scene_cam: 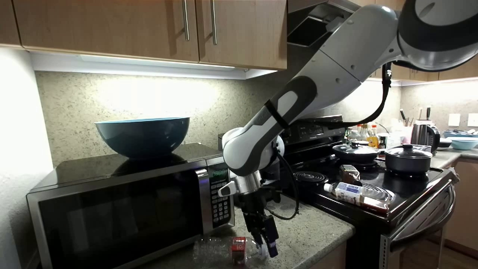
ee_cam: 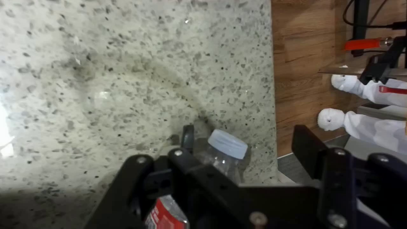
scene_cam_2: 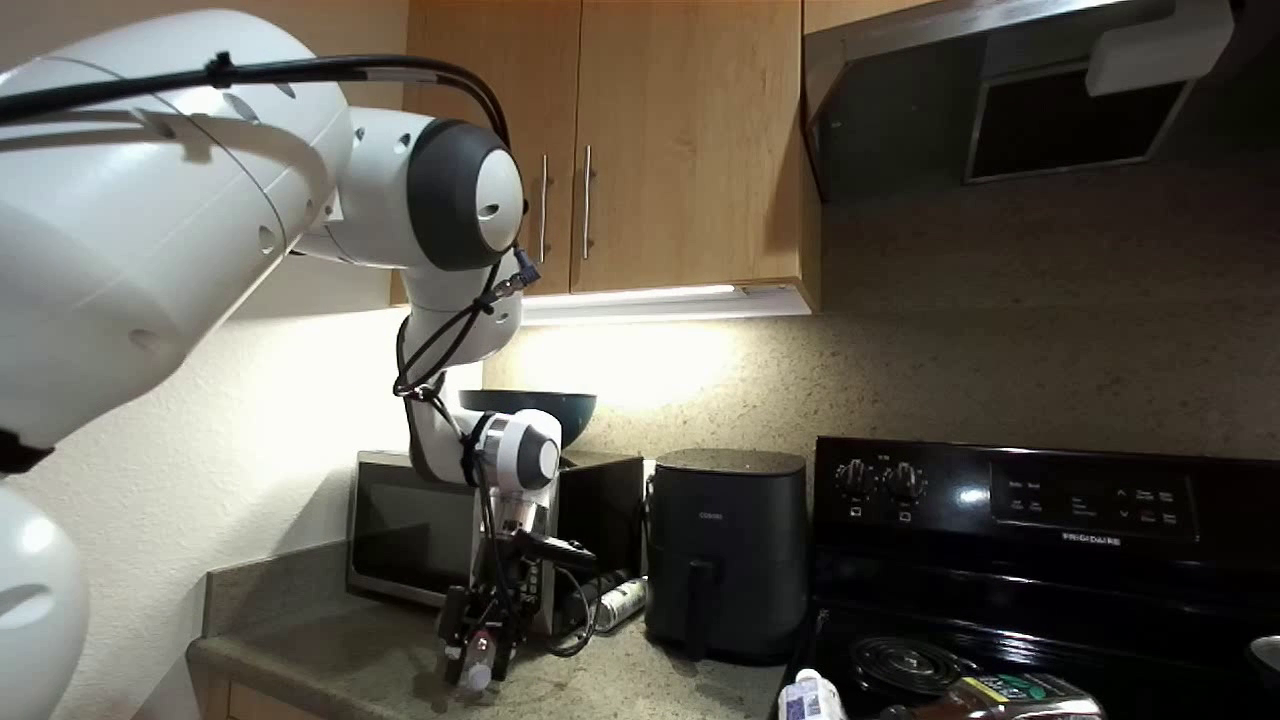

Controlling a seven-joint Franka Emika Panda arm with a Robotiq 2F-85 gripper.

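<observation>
A clear plastic bottle with a red label (scene_cam: pixel 238 250) lies on its side on the counter in front of the microwave. Its white cap (ee_cam: pixel 227 143) and neck sit between the spread fingers of my gripper, closer to the left finger in the wrist view. A wide gap separates the cap from the right finger. Seen from outside, the gripper (scene_cam: pixel 265 248) is low at the bottle's neck end, pointing down, its fingers part open. In the second exterior view, the cap (scene_cam_2: pixel 477 676) shows between the fingertips. My gripper hides part of the bottle's body in the wrist view.
Behind the bottle stands a microwave (scene_cam: pixel 125 219) with a blue bowl (scene_cam: pixel 143 136) on top. A black air fryer (scene_cam_2: pixel 727 552) is beside it. The stove holds another bottle (scene_cam: pixel 356 195) and pots. Bare counter (ee_cam: pixel 114 95) extends to an edge near the cap.
</observation>
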